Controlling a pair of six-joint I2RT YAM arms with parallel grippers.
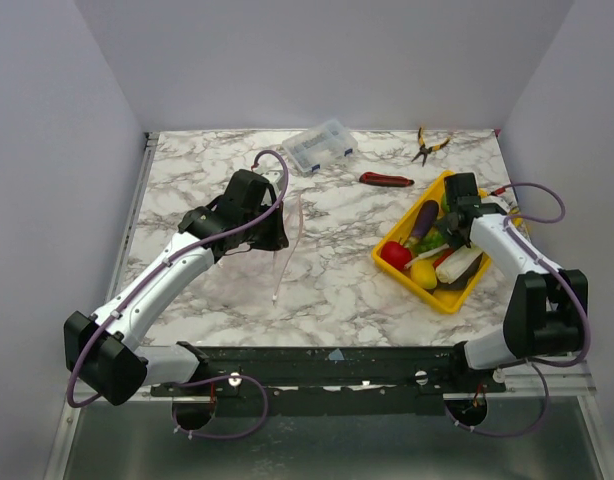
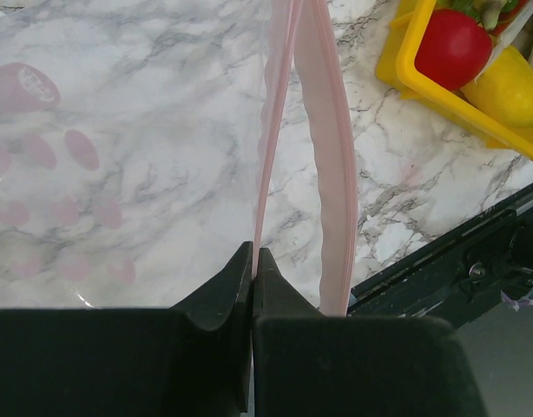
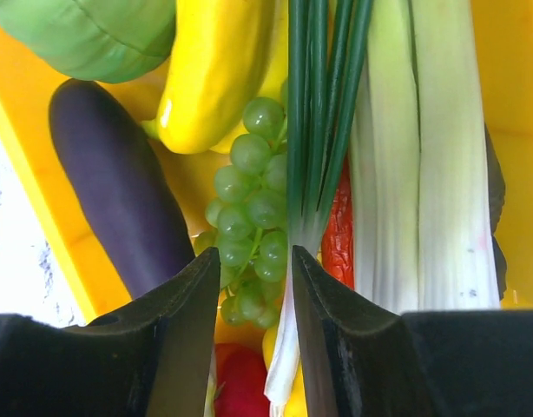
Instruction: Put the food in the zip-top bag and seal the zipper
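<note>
A clear zip top bag [image 2: 162,174] with pink markings lies on the marble table, its mouth parted on the right side. My left gripper is shut on one pink-tinted edge [image 2: 275,130] of that mouth; the other edge [image 2: 332,156] stands apart to the right. Green grapes [image 3: 249,208] lie in the yellow bin [image 1: 417,285], between an eggplant [image 3: 119,182] and green onions [image 3: 314,130]. Over the bin, my right gripper stands part open above the grapes, its right finger close to the onion's white stem. Nothing is visibly held in it.
The bin also holds a red tomato [image 1: 396,254], a yellow fruit [image 1: 423,274], yellow bananas [image 3: 214,69], a cabbage [image 3: 93,30] and celery [image 3: 453,156]. Behind lie a clear case [image 1: 320,147], a red tool [image 1: 386,180] and pliers [image 1: 427,147]. Table between bag and bin is clear.
</note>
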